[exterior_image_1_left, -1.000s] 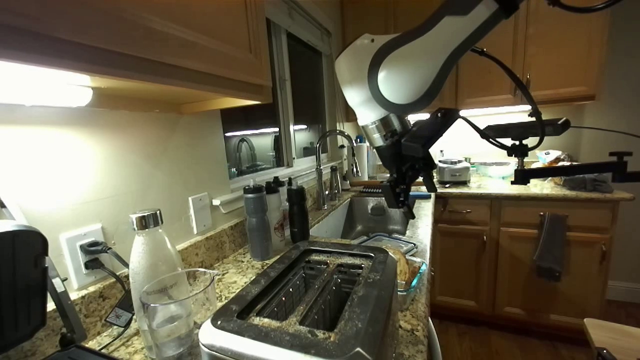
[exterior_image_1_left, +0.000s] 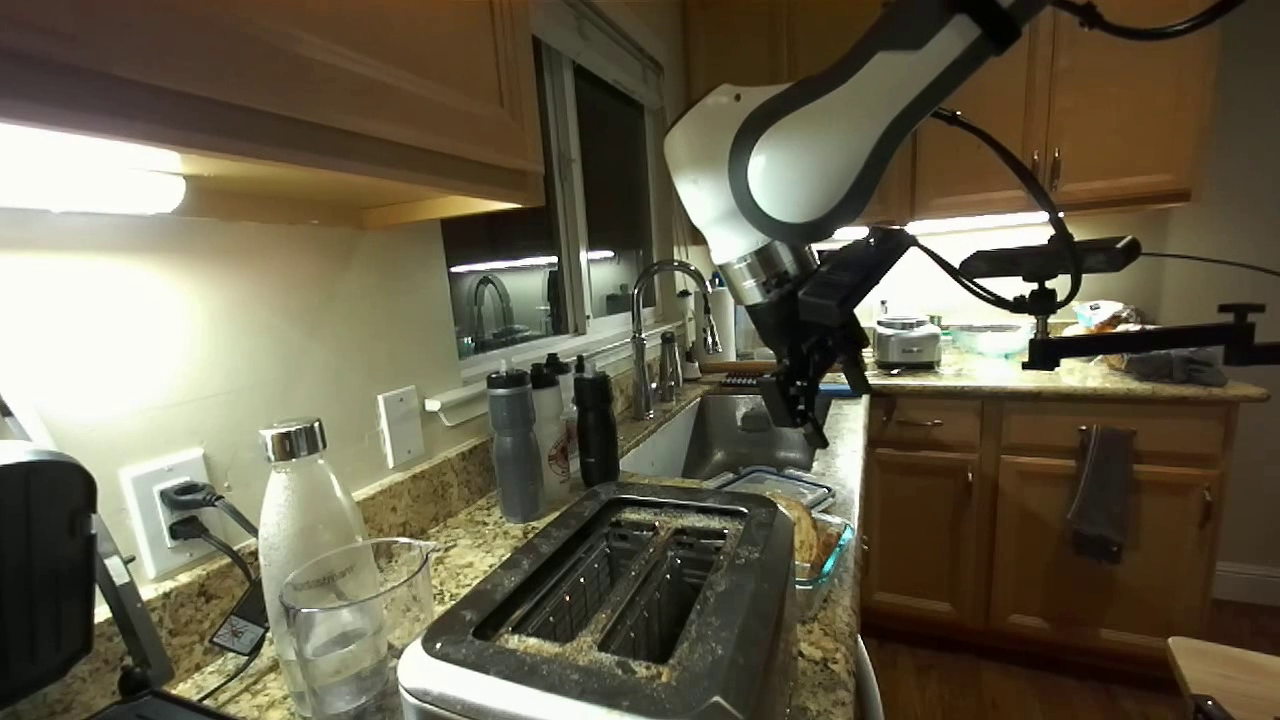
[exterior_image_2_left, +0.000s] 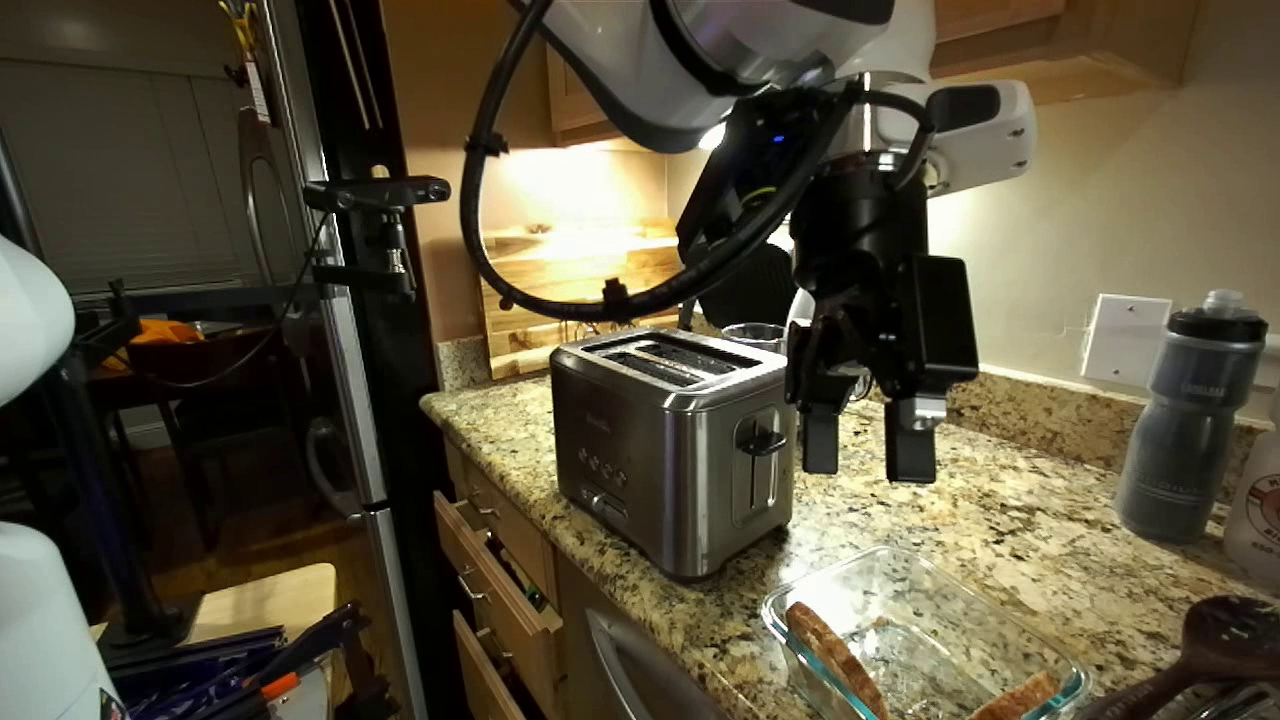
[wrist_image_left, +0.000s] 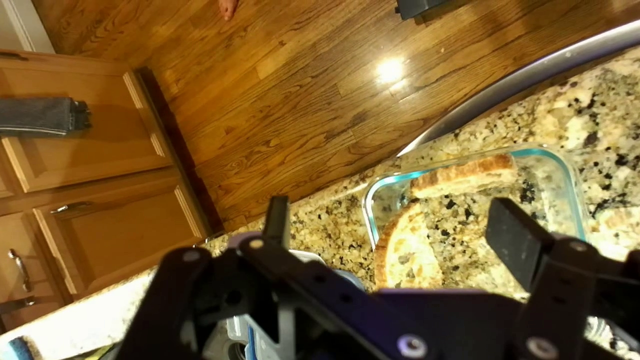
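My gripper (exterior_image_2_left: 866, 462) hangs open above the counter, nothing between its fingers. In exterior view 2 it appears beside the toaster's lever end and higher than the glass container (exterior_image_2_left: 888, 554). Two pieces of bread show in that container: in the wrist view one slice (wrist_image_left: 465, 175) stands along the far wall, and another slice (wrist_image_left: 411, 252) leans near the left end. The steel toaster (exterior_image_2_left: 648, 450) stands on the counter; both of its slots (exterior_image_1_left: 612, 588) look empty from above, with crumbs around them. The gripper's body covers the container's near side in the wrist view.
Several bottles, among them a grey one (exterior_image_1_left: 516, 444), line the wall. A glass bottle (exterior_image_1_left: 306, 516) and a clear pitcher (exterior_image_1_left: 402, 600) stand beside the toaster. The sink (exterior_image_1_left: 750, 434) lies beyond the container. A dark spoon (exterior_image_2_left: 1200, 654) rests at the container's right.
In exterior view 1 the arm has shifted slightly left and the gripper is a little lower and more tilted. The toaster, container and bottles have stayed in place.
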